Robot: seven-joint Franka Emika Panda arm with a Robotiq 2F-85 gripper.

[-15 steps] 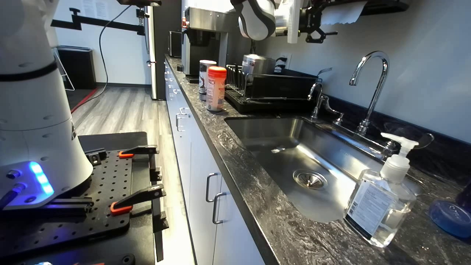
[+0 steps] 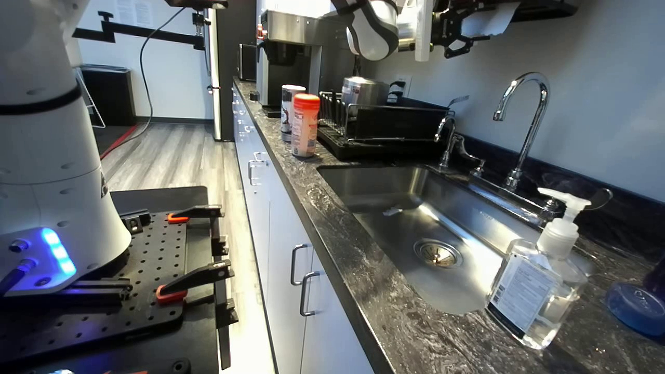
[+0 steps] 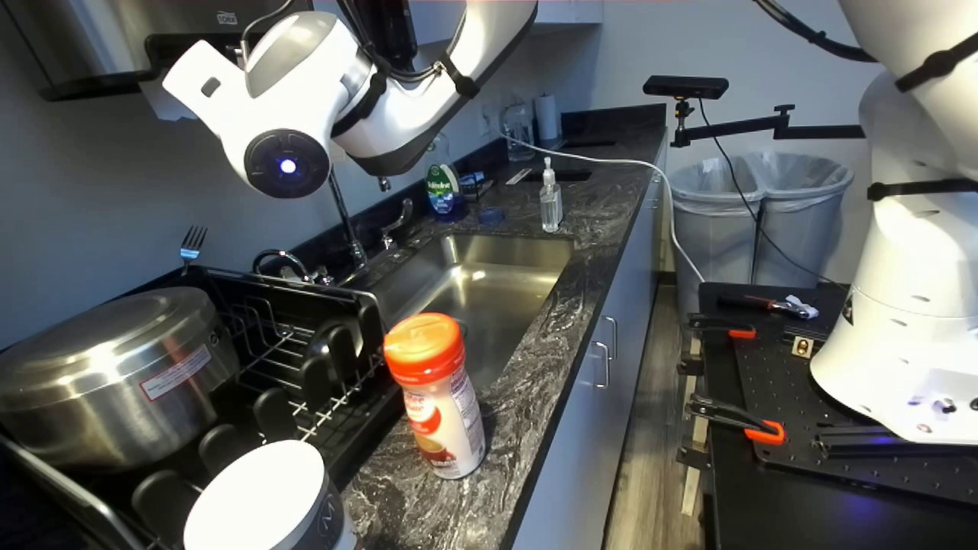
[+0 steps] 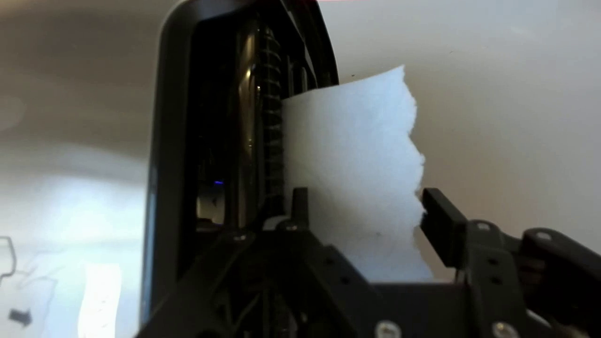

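A torn-edged sheet of white paper towel [image 4: 355, 141] hangs from the slot of a dark dispenser [image 4: 172, 112] in the wrist view. My gripper stands part open there, one finger on either side of the sheet, near its lower end. Whether either finger touches the paper, I cannot tell. From exterior view 1, the gripper [image 2: 462, 34] is at the top, level with the paper [image 2: 491, 22] under the dispenser [image 2: 542, 9]. Exterior view 2 shows the dispenser [image 3: 110, 46] at upper left; the arm [image 3: 284, 110] hides the gripper's fingers.
Below lie a steel sink [image 2: 399, 218] and a tall faucet [image 2: 537, 112]. A dish rack [image 2: 399, 124] holding a metal pot [image 2: 364, 92] and a red-capped canister [image 2: 305, 128] are nearby. A clear soap bottle [image 2: 536, 286] stands at the sink's near corner.
My gripper has moved right and slightly up in exterior view 1, so that it now overlaps the hanging paper. The things on the counter have not moved.
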